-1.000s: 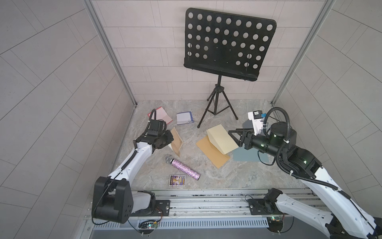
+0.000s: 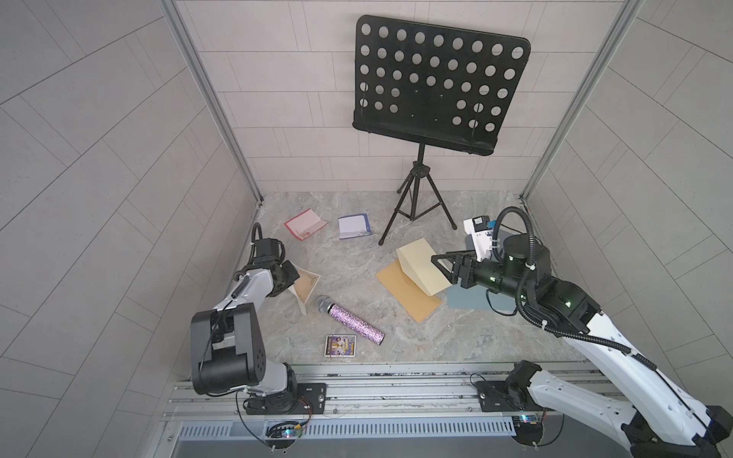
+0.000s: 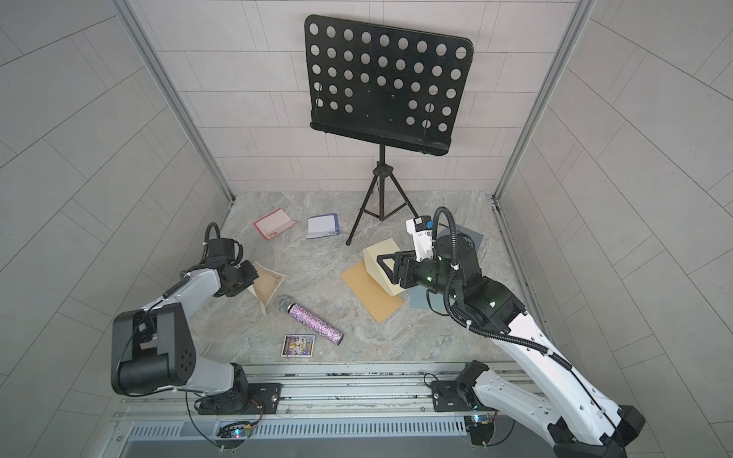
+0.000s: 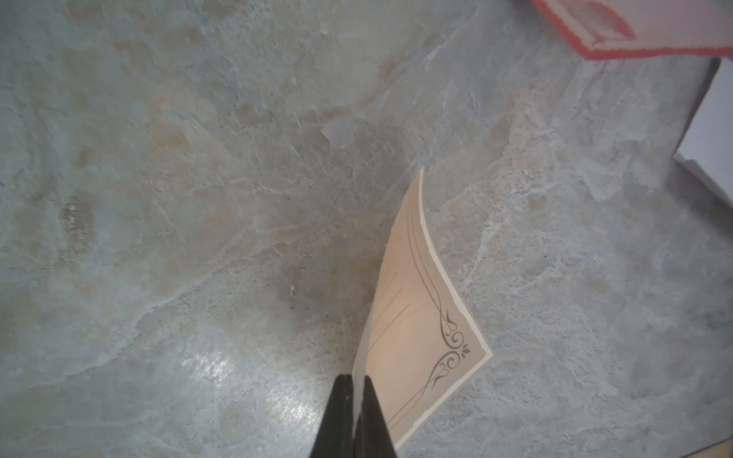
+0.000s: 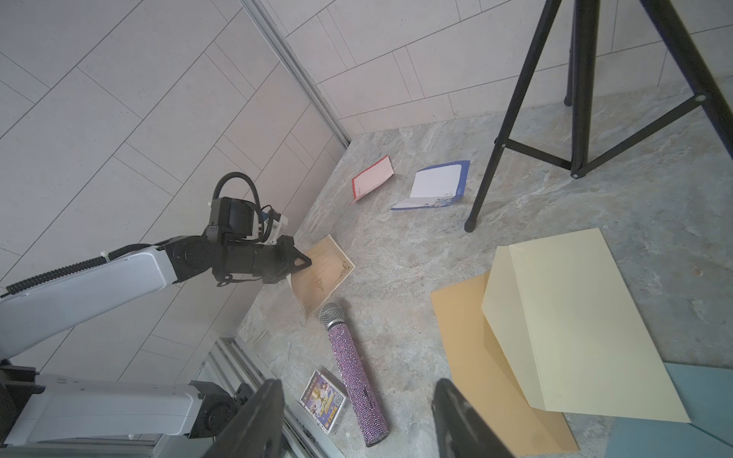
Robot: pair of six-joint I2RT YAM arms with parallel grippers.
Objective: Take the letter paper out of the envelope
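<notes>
My left gripper is shut on the letter paper (image 4: 427,336), a tan sheet with a printed scroll corner and fine lines. Its edge is pinched between the fingertips, and the sheet curls out to the right, over the floor at the left side. In the right wrist view the same paper hangs from the left gripper's tips. My right gripper is open and empty, its tips above the floor. A cream folded envelope (image 5: 591,328) lies partly over a flat tan envelope (image 5: 465,320); which one the letter belongs to cannot be told.
A microphone with a glittery pink handle (image 2: 355,323) and a small picture card (image 2: 339,345) lie nearer the front. Behind are a red-edged card (image 2: 305,224), a blue-edged card (image 2: 354,226) and a black music stand (image 2: 416,183). Blue-grey paper (image 2: 477,297) lies under the right arm.
My left gripper has swung left with the letter paper, down and away from the red card. That card now looks more closed and slightly shifted. The right gripper has crept left.
</notes>
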